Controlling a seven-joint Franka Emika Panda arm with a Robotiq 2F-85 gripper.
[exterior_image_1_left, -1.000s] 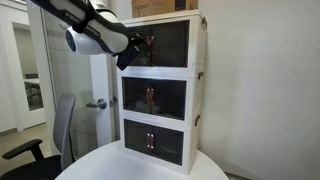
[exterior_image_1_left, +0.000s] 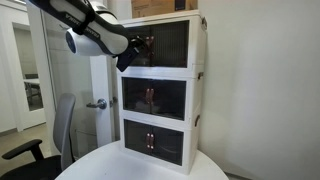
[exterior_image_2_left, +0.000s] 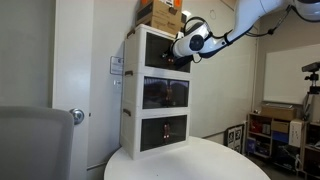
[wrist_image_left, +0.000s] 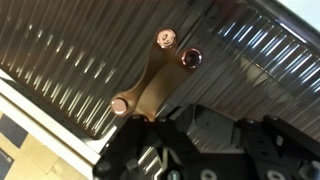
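Note:
A white cabinet (exterior_image_1_left: 165, 73) of three stacked units has dark ribbed doors with paired brown handles. In exterior view 1 my gripper (exterior_image_1_left: 132, 54) is up against the top unit, just left of its handles (exterior_image_1_left: 150, 45). The wrist view shows two brown strap handles (wrist_image_left: 155, 82) with copper rivets, lying at a slant over the ribbed door (wrist_image_left: 95, 45). The black fingers of my gripper reach the lower end of these straps. How far apart the fingers stand, and whether a strap is between them, is not clear. The top doors look closed.
The cabinet stands on a round white table (exterior_image_2_left: 190, 163), otherwise bare. A cardboard box (exterior_image_2_left: 160, 18) rests on top of it. An office chair (exterior_image_1_left: 50, 150) is at the left, and shelves (exterior_image_2_left: 280, 130) stand farther off at the right.

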